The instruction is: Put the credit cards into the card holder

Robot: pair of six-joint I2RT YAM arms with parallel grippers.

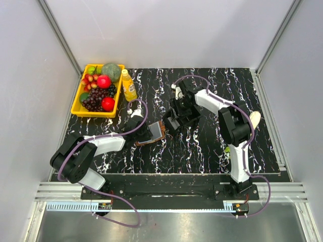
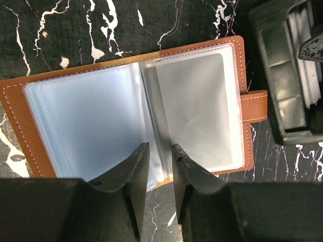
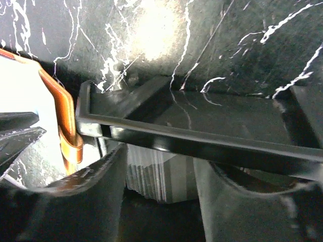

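Note:
The brown card holder lies opened flat with clear sleeves, one bluish and one grey. My left gripper is over its lower middle by the fold, fingers a little apart, no card between them. Whether its tips touch the sleeve I cannot tell. Right of the holder stands a black tray with a row of upright cards in one compartment. My right gripper reaches in at the tray, its blurred fingers apart on either side of the cards' visible faces. No grip on a card shows.
At the back left are a yellow basket of fruit and a yellow bottle. The holder's strap points at the tray and lies close to it. The front middle of the dark marbled table is clear.

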